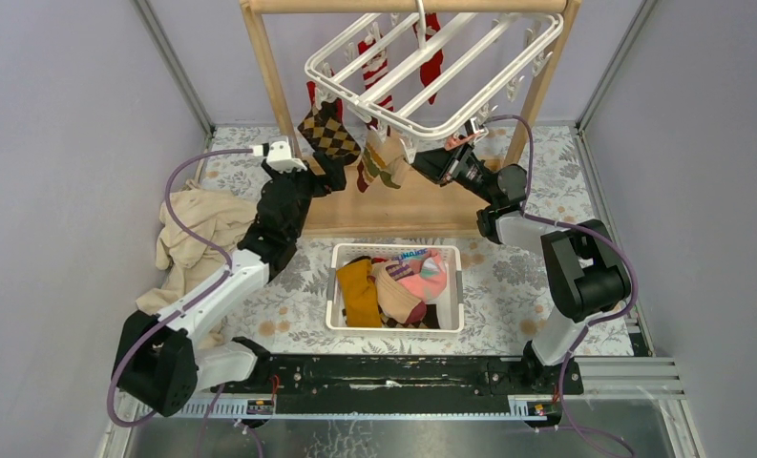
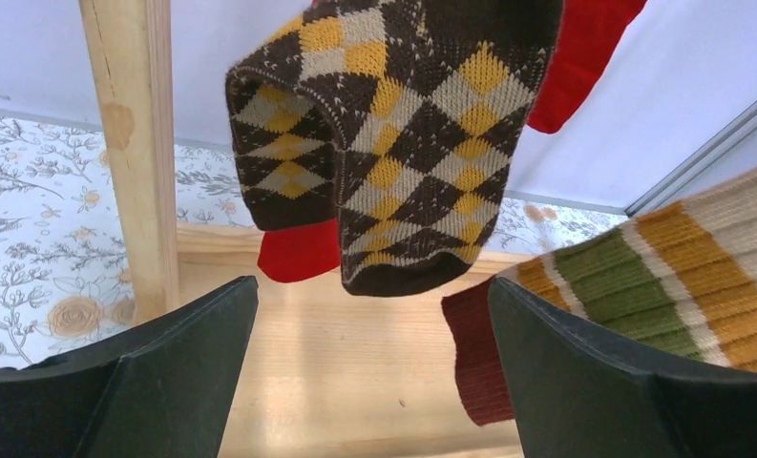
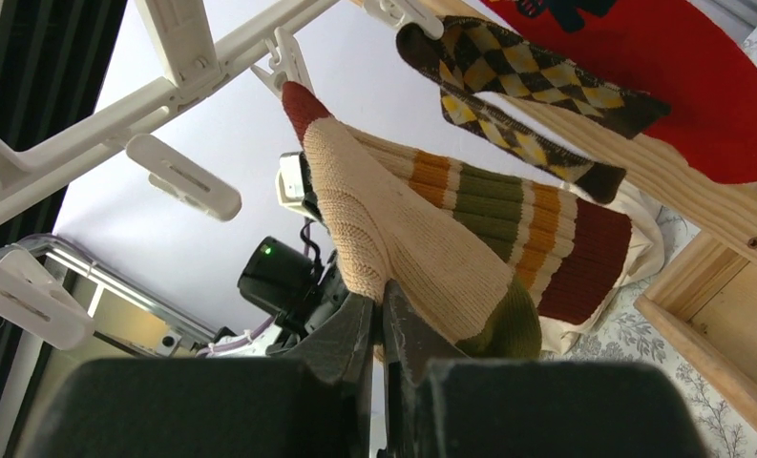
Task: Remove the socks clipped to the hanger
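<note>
Several socks hang from the white hanger [image 1: 422,67]. My right gripper is shut on the cream sock [image 3: 403,239], which has a striped olive, orange and maroon cuff and still reaches up to a clip. My left gripper is open just below and in front of the brown argyle sock [image 2: 422,162], with that striped sock [image 2: 641,286] at its right. Red socks [image 1: 428,67] hang farther back.
A white bin [image 1: 455,320] of loose socks stands below the frame. A beige cloth [image 1: 202,229] lies at the left. The wooden frame's posts [image 2: 131,153] flank the hanging socks.
</note>
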